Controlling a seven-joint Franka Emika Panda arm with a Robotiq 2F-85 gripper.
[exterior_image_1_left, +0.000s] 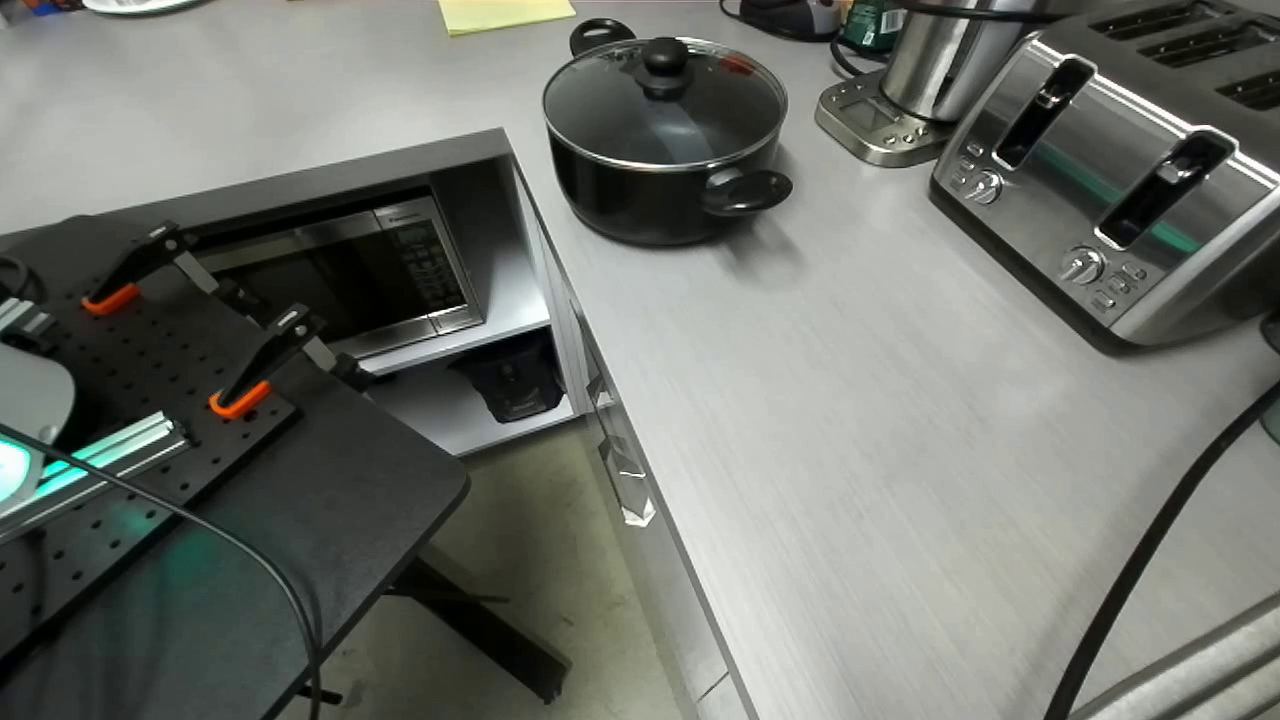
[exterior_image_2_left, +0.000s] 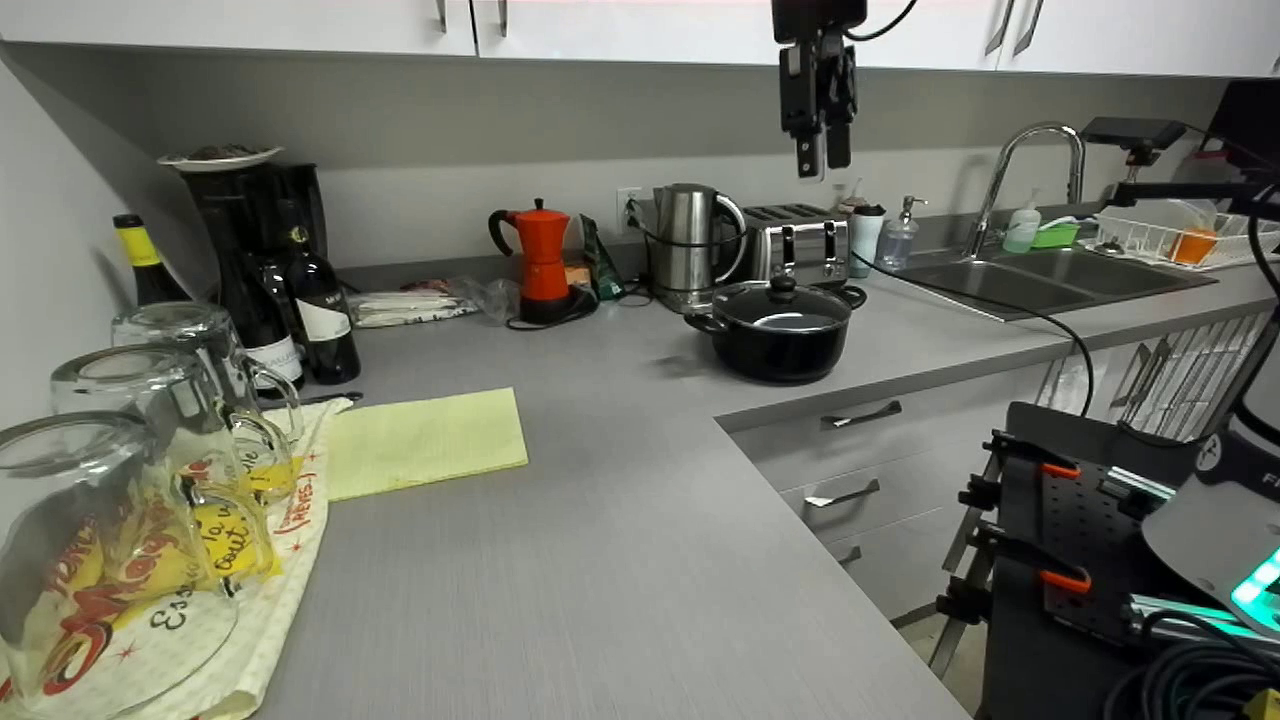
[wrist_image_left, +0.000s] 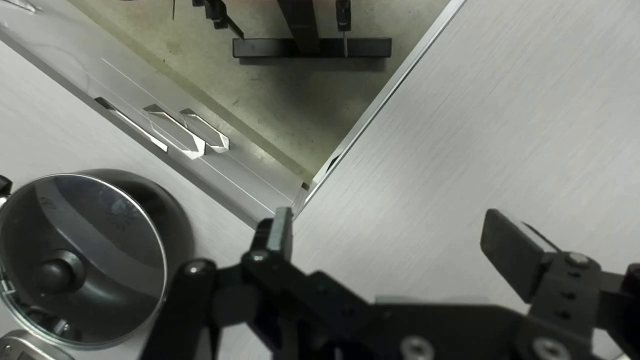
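Note:
A black pot (exterior_image_1_left: 660, 198) with a glass lid (exterior_image_1_left: 624, 114) on it stands on the grey counter near the inner corner. The lid's black knob (exterior_image_2_left: 782, 288) points up. In exterior view 2 my gripper (exterior_image_2_left: 823, 172) hangs high above the counter, pointing down, well clear of the pot. The wrist view shows my gripper open, its fingers wide apart and only bare counter beneath them. There the pot (wrist_image_left: 171, 207) lies to the left of the fingers. Exterior view 1 does not show the gripper.
A toaster (exterior_image_1_left: 1116, 180) and a steel kettle (exterior_image_2_left: 690, 240) stand behind the pot. A yellow cloth (exterior_image_2_left: 426, 444), glass mugs (exterior_image_2_left: 108, 540) and wine bottles (exterior_image_2_left: 321, 312) occupy the counter's left side. Upper cabinets (exterior_image_2_left: 648, 30) hang near the gripper's height. The counter's middle is clear.

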